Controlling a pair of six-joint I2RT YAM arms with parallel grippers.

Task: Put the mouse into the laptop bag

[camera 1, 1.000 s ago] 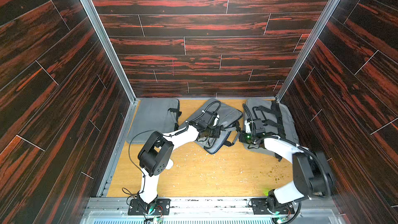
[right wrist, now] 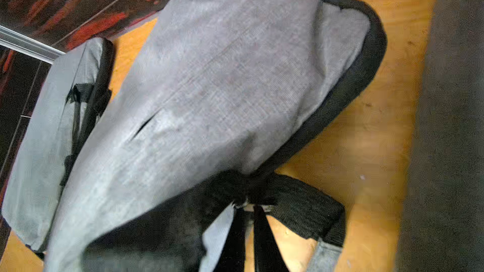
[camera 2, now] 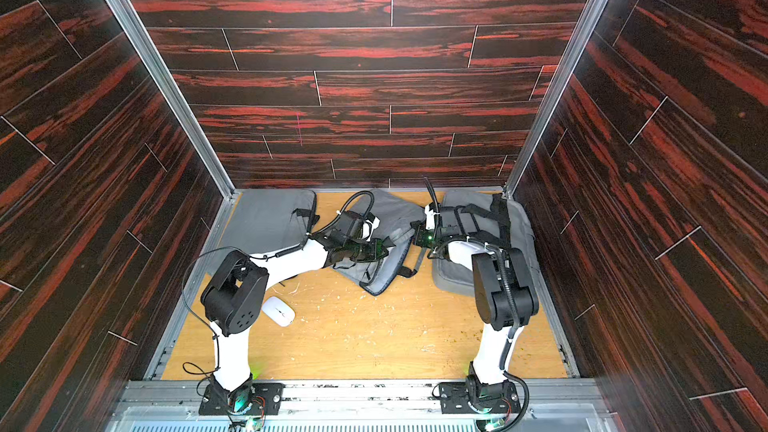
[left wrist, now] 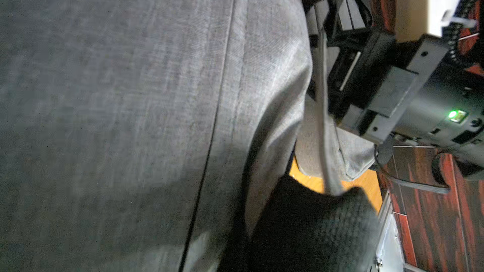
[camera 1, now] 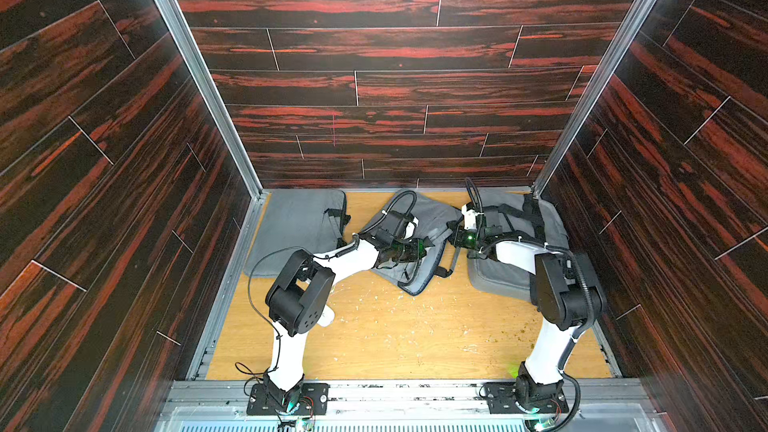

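Note:
The white mouse (camera 2: 278, 311) lies on the table at the front left, partly hidden by my left arm in the top left view. A grey bag with black trim (camera 1: 428, 206), the middle one of the bags, has its near side spread open. At its left part stands my left gripper (camera 1: 424, 248), shut; its fingertips are hidden, and grey cloth fills the left wrist view. My right gripper is shut at the black trim by the bag's right corner; whether cloth is pinched there cannot be told. A black strap (right wrist: 302, 204) lies beside its fingers.
A flat grey bag (camera 1: 292, 228) lies at the back left, and another grey bag with black straps (camera 1: 512, 280) at the back right. The front middle of the wooden table (camera 1: 432, 336) is clear.
My right gripper has moved left and away from the front edge, up to the middle bag's corner. The left arm has barely moved.

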